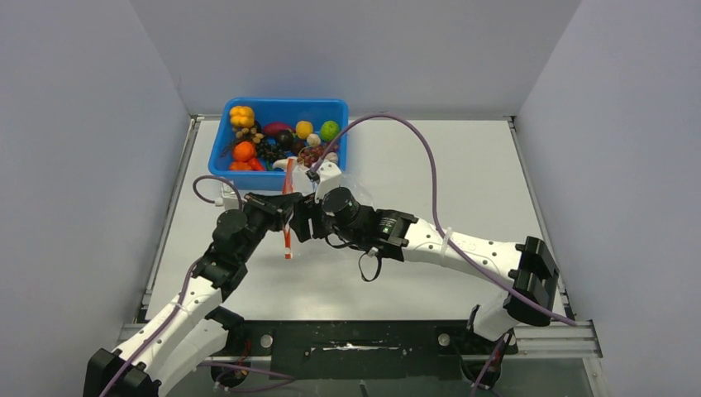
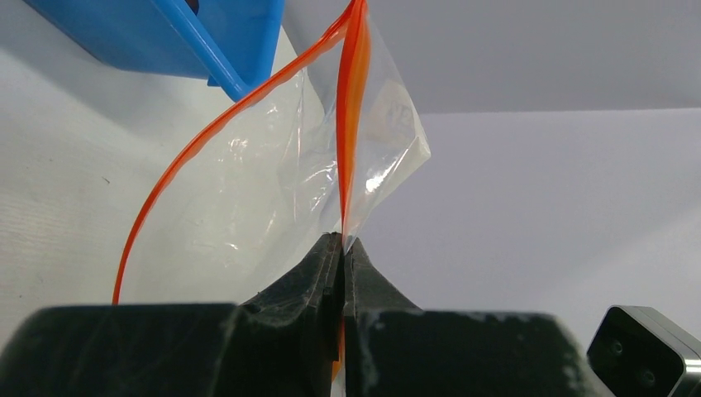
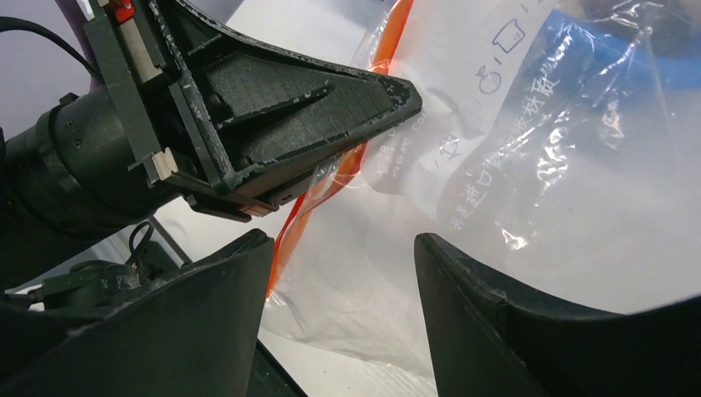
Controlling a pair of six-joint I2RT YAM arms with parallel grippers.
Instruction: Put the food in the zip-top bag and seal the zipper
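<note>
A clear zip top bag [image 1: 288, 241] with orange zipper strips stands up between the two grippers. In the left wrist view my left gripper is shut on one orange zipper strip [image 2: 353, 99] of the bag. The other strip [image 2: 169, 174] bows away to the left, so the bag's mouth gapes. My right gripper is open, its fingers [image 3: 223, 277] apart, with the bag's film and an end of the orange zipper seen beyond them. Whether film lies between those fingers cannot be told. From above, both grippers nearly meet beside the strip.
Behind the bag stands a blue basket [image 1: 285, 174], filled with toy fruit and vegetables such as a yellow pepper [image 1: 241, 116] and a green fruit [image 1: 330, 131]. The white table [image 1: 438, 157] is clear on the right. The arms crowd the space around the bag.
</note>
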